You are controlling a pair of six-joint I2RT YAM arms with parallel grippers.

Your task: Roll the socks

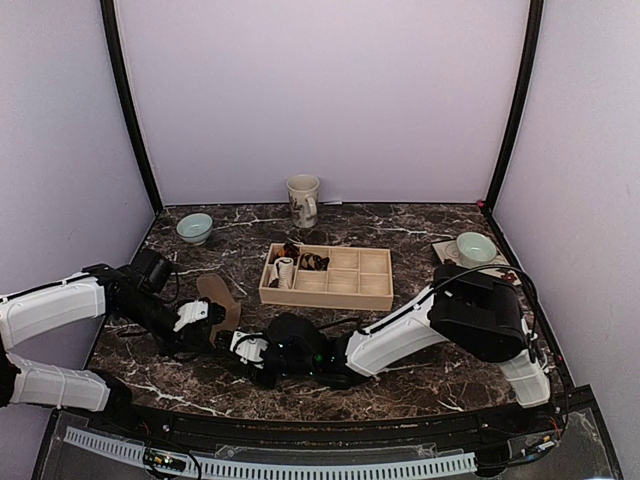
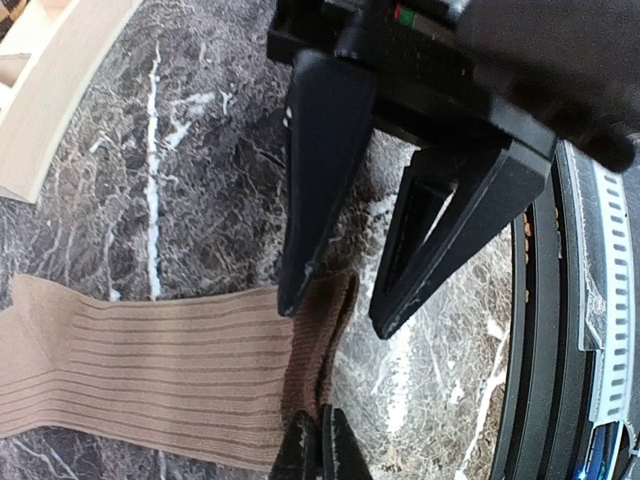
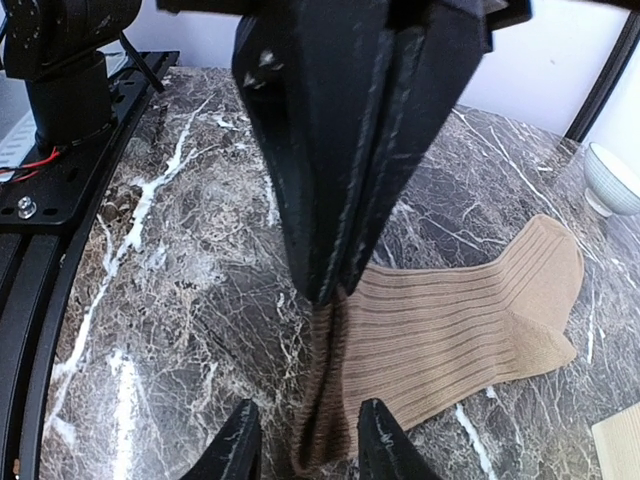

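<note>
The tan ribbed sock (image 1: 218, 292) lies flat at the left of the table, toe pointing away, its near end hidden under both grippers in the top view. In the left wrist view the sock (image 2: 170, 370) ends in a darker, lifted cuff. My left gripper is shut with its tips at one corner of that cuff; the right wrist view shows the sock (image 3: 440, 320) edge running up to these left fingertips (image 3: 328, 280). At the cuff's other end stands my right gripper, part open, with a finger on either side of the edge and gaps visible.
A wooden divided box (image 1: 330, 298) holds several rolled items in its left compartments. Behind it stand a mug (image 1: 303, 200) and a pale bowl (image 1: 195, 228); another bowl (image 1: 476, 248) is at the right. The two grippers are very close together.
</note>
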